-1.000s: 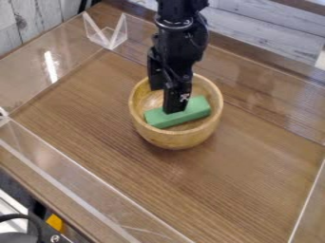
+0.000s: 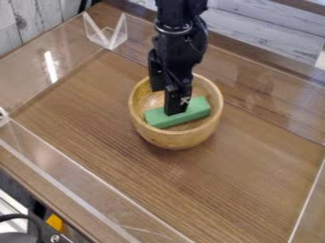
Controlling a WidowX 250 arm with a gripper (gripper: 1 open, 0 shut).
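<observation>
A wooden bowl (image 2: 191, 135) sits in the middle of the table with a green block (image 2: 170, 117) lying inside it, tilted slightly upward to the right. My black gripper (image 2: 169, 99) reaches down from the top into the bowl, just above and behind the block, its fingers open. The gripper partly hides the block's back edge and the bowl's interior; whether it touches the block I cannot tell.
Bare wooden table (image 2: 89, 142) surrounds the bowl. A white angular object (image 2: 106, 38) stands at the back left. A wall runs along the back, and black cables lie at the bottom left corner.
The gripper has moved slightly down into the bowl toward the block. The bowl and block look nearly unchanged.
</observation>
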